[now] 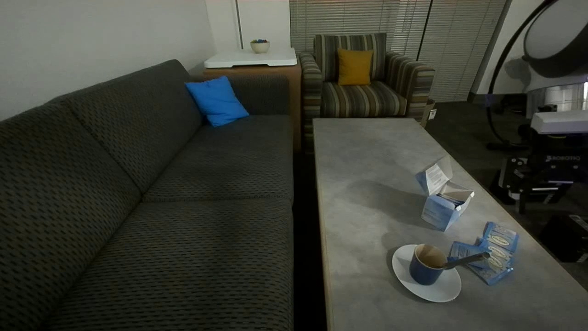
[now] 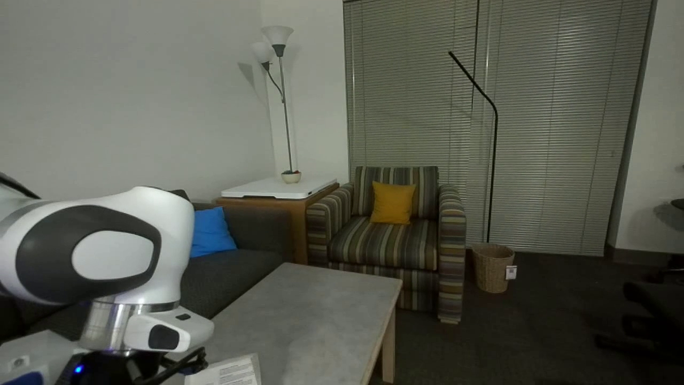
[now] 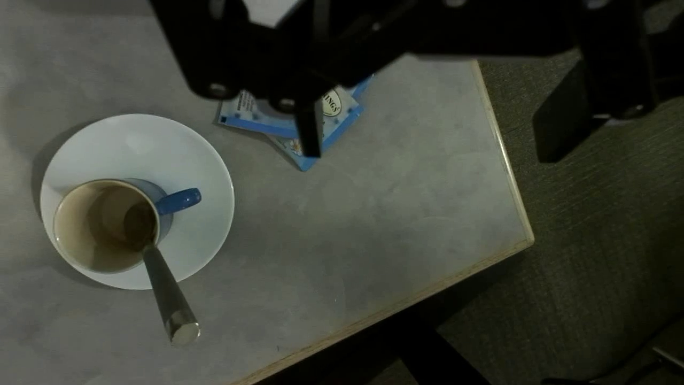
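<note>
On the grey table [image 1: 364,160] a blue cup [image 1: 424,271] with a cream inside stands on a white saucer [image 1: 444,292]. A metal spoon [image 3: 168,289] leans out over the cup's rim. Several blue tea packets [image 1: 499,253] lie overlapping beside the saucer. Behind them stands a light blue box [image 1: 441,210] with its lid up and packets inside. My gripper is open and empty, its fingers wide apart in the wrist view. One finger partly covers the packets there; the other appears past the table edge, against the floor. In the second exterior view the gripper is mostly cut off.
A dark sofa [image 1: 220,242] with a blue cushion [image 1: 217,102] runs along the table's left side. A striped armchair [image 2: 391,247] stands beyond its far end. The far part of the tabletop is clear.
</note>
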